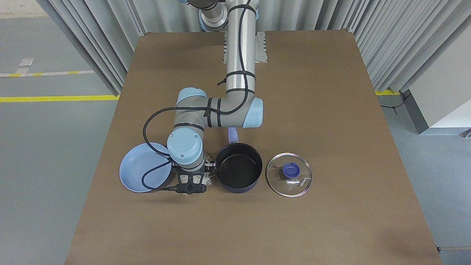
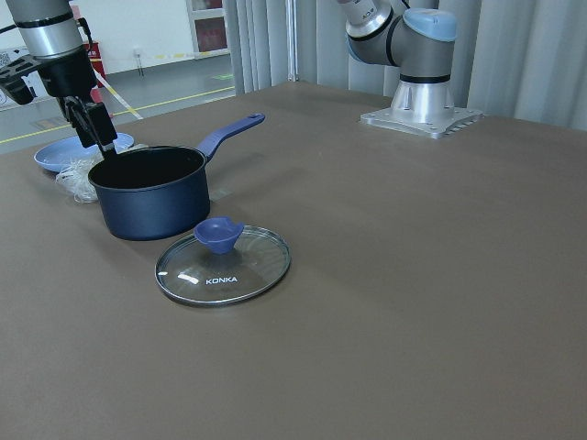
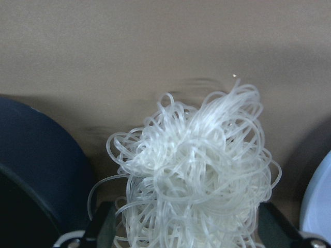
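Observation:
A loose tangle of white noodles (image 3: 191, 170) lies on the table between the dark pot (image 1: 238, 170) and the blue plate (image 1: 134, 172); in the front view the arm mostly covers it. My gripper is low over the noodles, its two fingers apart at the bottom of the wrist view, one by the pot's side and one near the plate, with noodles between and below them. In the left view the gripper (image 2: 101, 147) points down just behind the pot's rim.
A glass lid (image 1: 287, 183) with a blue knob lies right of the pot. The pot's handle (image 2: 234, 128) points back toward the arm's base. The front and right parts of the brown table (image 1: 353, 212) are clear.

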